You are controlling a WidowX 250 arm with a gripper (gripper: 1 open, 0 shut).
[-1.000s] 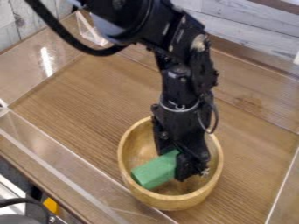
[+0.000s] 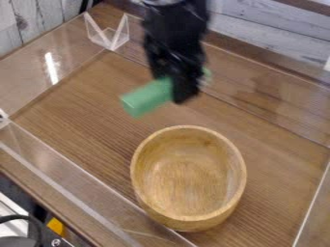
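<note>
My gripper (image 2: 154, 87), dark and motion-blurred, hangs high over the middle of the table, above and behind a round wooden bowl (image 2: 187, 207). A green object (image 2: 145, 96) is raised with it, at the gripper's lower end; the blur hides exactly how the fingers stand on it. The bowl is empty.
The wooden table (image 2: 71, 125) is clear to the left and right of the bowl. A small clear V-shaped piece (image 2: 110, 34) stands at the back left, near the table's edge. A dark cable lies at the bottom left corner.
The green object has risen out of the bowl with my gripper and moved up and back, toward the far left, leaving the bowl empty.
</note>
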